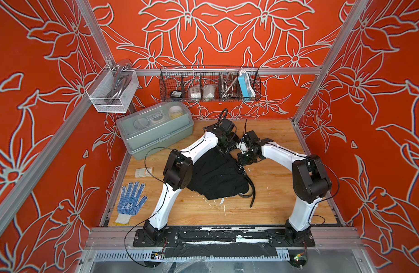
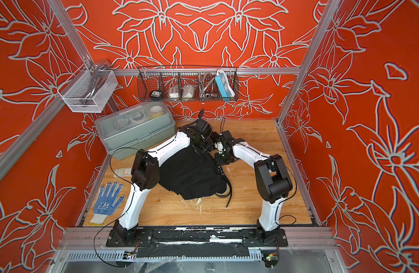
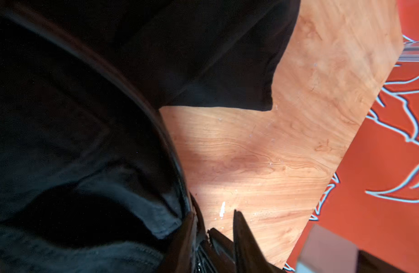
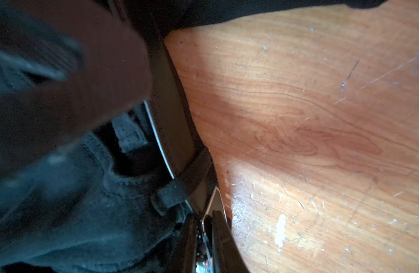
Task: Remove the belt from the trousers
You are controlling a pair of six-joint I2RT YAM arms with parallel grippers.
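Note:
Black trousers (image 1: 214,177) lie crumpled on the wooden table, with the black belt (image 4: 173,113) running along the waistband through a loop (image 4: 182,182). The belt's free tail (image 2: 228,195) lies off the trousers toward the front. My left gripper is over the waistband beside the belt, its fingers apart; whether anything lies between them is unclear. My right gripper is at the belt just below the loop, where a metal piece shows at its fingertips; whether it grips it I cannot tell.
A grey toolbox (image 1: 152,132) stands at the back left, a blue glove (image 1: 131,202) at the front left. A wire basket (image 2: 186,84) hangs on the back wall. The table is otherwise clear at the right and along the front.

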